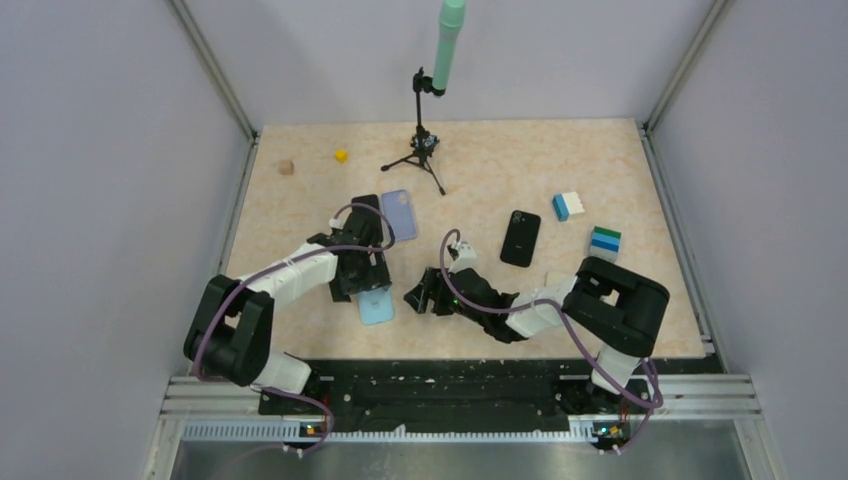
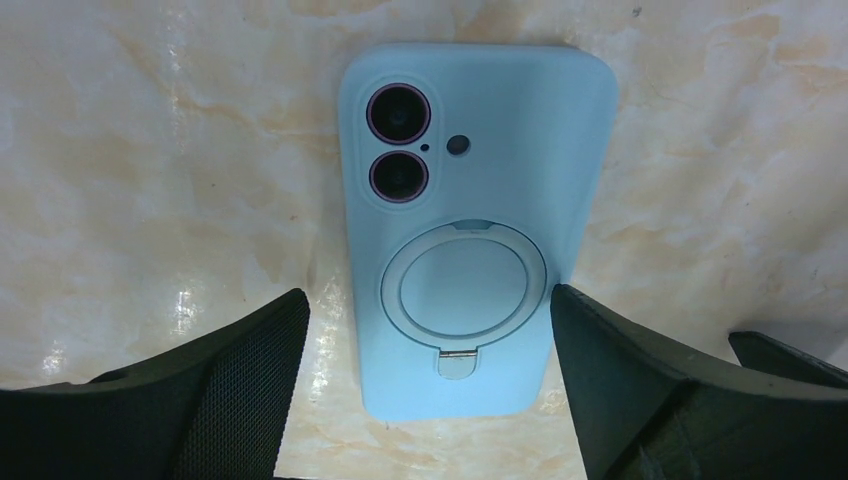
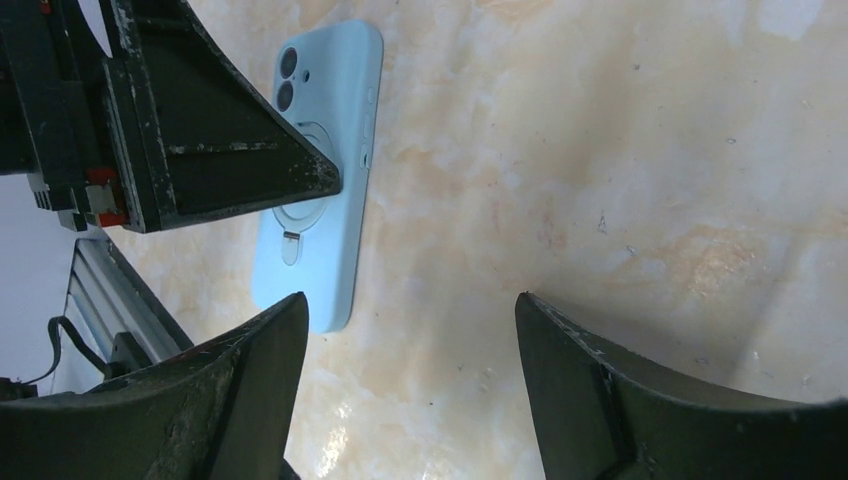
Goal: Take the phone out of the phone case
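Observation:
In its light blue case, the phone lies flat on the table with the back facing up; two camera lenses and a ring show. My left gripper stands open over the lower half of the case, one finger on each side. Its right finger overlaps the case's edge in this view; whether they touch I cannot tell. To the right of the case, my right gripper is apart from it, partly open over bare table. The phone's screen side is hidden beneath.
A black phone and a lavender case lie behind the left gripper. Another black phone is farther right. Coloured blocks sit at the right; a tripod stands at the back.

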